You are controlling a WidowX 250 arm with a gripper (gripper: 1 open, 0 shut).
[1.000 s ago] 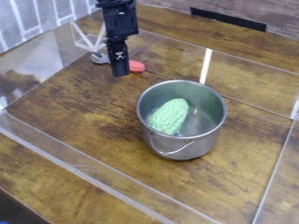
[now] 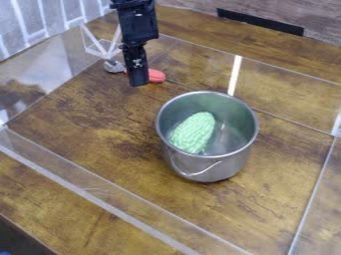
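Note:
My black gripper (image 2: 138, 76) hangs at the upper middle, above the wooden table, shut with nothing visible between its fingers. A small red object (image 2: 155, 76) lies just behind it, to the right of the fingertips. A steel pot (image 2: 213, 164) stands at the right of centre, holding a pale green, bumpy corn-like object (image 2: 192, 132).
A silver object (image 2: 115, 66) lies beside the red one, partly hidden by my gripper. Clear panels or tape strips edge the wooden table (image 2: 94, 169) at left and right. The left and lower table is bare.

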